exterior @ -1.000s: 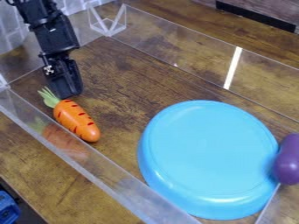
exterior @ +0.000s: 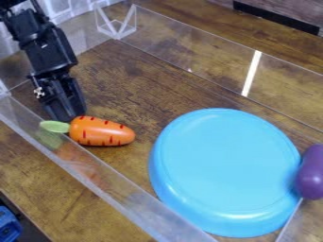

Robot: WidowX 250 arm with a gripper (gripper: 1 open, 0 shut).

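My black gripper [exterior: 59, 102] is low at the left, beside the orange toy carrot [exterior: 106, 131] and over or against its green top end. The carrot lies roughly horizontal on the wooden floor, tip to the right. Whether the fingers are open or shut, and whether they touch the carrot, I cannot tell.
A large blue plate [exterior: 221, 170] fills the right middle, with a purple object [exterior: 311, 172] at its right edge. Clear plastic walls border the area. A blue item [exterior: 8, 225] sits at the bottom left. Bare wood lies behind the plate.
My gripper has moved down toward the viewer. The carrot has turned from diagonal to nearly horizontal, its tip swinging up and to the right.
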